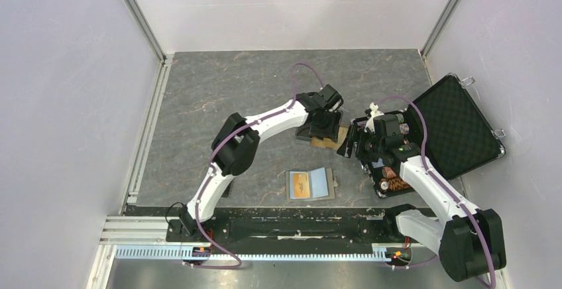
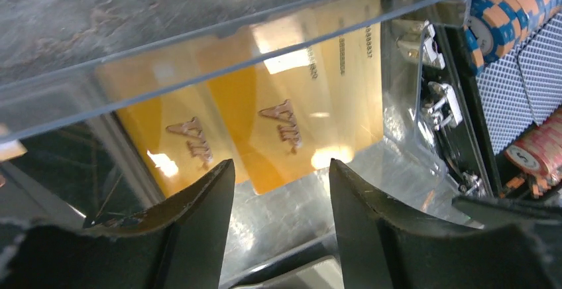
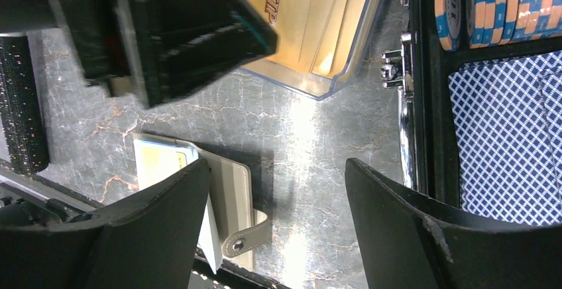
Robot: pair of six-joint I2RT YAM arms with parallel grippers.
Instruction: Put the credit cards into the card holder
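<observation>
Several gold cards [image 2: 298, 97] lie overlapping in a clear-walled tray [image 2: 66, 90]. Over them my left gripper stands open, its fingertips at the cards' near edge; nothing shows held between them. From above, the left gripper [image 1: 325, 136] hides part of the tray. The grey card holder [image 1: 331, 194] lies spread open near the table's front, a gold card [image 1: 300, 185] on its left side and a pale blue panel on its right. My right gripper is open and empty, over bare table between holder and case.
On the right an open black case [image 1: 457, 130] holds poker chips [image 3: 494, 7] and other items, close to the right gripper. The left gripper's dark body juts into the right wrist view. Free table lies at the left and back.
</observation>
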